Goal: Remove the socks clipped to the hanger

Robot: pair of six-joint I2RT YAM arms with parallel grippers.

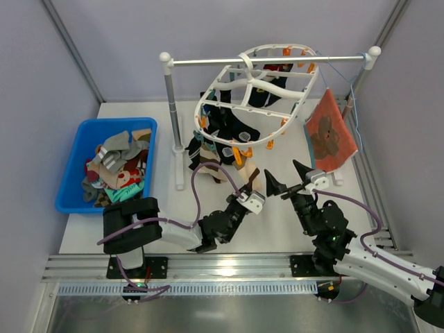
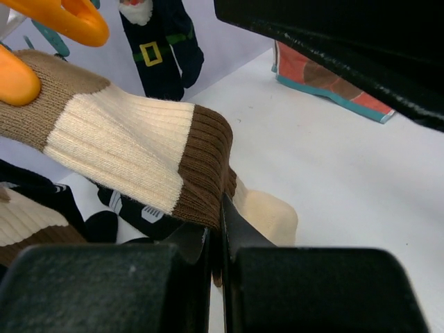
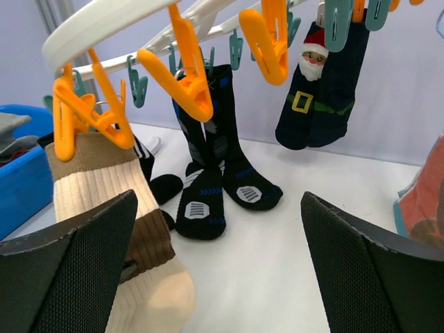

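A round white hanger [image 1: 254, 84] hangs from a white bar, with socks clipped along its rim by orange and teal clips. My left gripper is shut on a brown band partway down a brown-and-cream sock [image 2: 125, 142]; the sock is pulled taut, its cuff still in the orange clips [image 2: 73, 21]. In the right wrist view that sock [image 3: 111, 208] drops from the orange clips [image 3: 90, 111] at left. My right gripper [image 1: 288, 182] stands open right of it, nothing between its fingers. Black socks [image 3: 222, 159] and a Santa sock [image 3: 309, 90] also hang there.
At the left stands a blue bin [image 1: 87, 125] full of socks. An orange cloth [image 1: 327, 135] with a brown flower hangs at the right. White table [image 1: 277, 225] lies bare in front of the hanger.
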